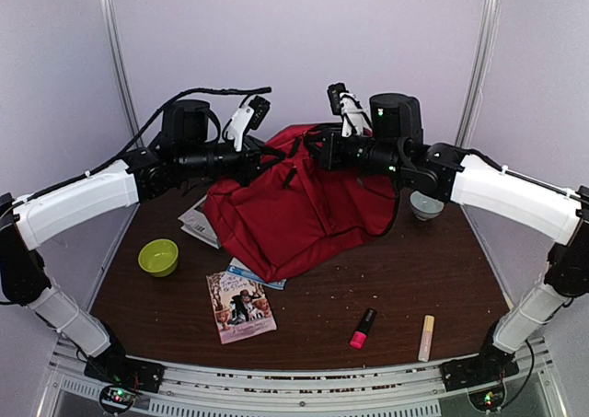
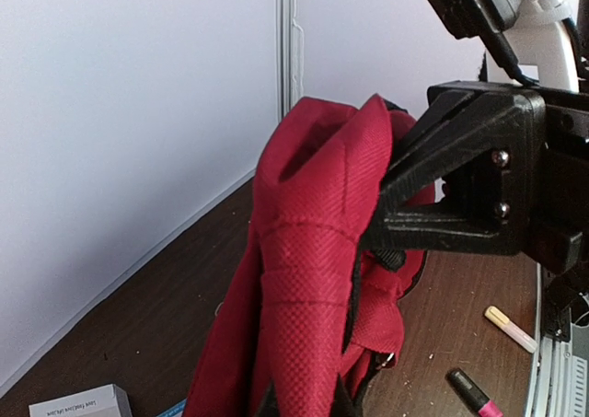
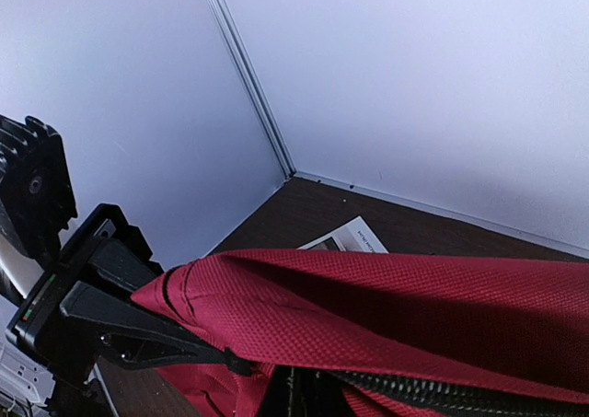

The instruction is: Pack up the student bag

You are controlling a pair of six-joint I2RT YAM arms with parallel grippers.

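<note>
The red fabric bag hangs between my two grippers above the table, its top bunched upward. My left gripper is shut on the bag's upper left edge. My right gripper is shut beside the black zipper, its fingers close together. In the left wrist view its fingers cover the upper part of the black zipper pull; the lower end sticks out beneath them. The pull's exact fit between the fingertips is hidden.
A pictured book lies front left, with a lime bowl behind it. A blue-edged book and a white one are partly under the bag. A black-pink marker, yellow marker and pale bowl are on the right.
</note>
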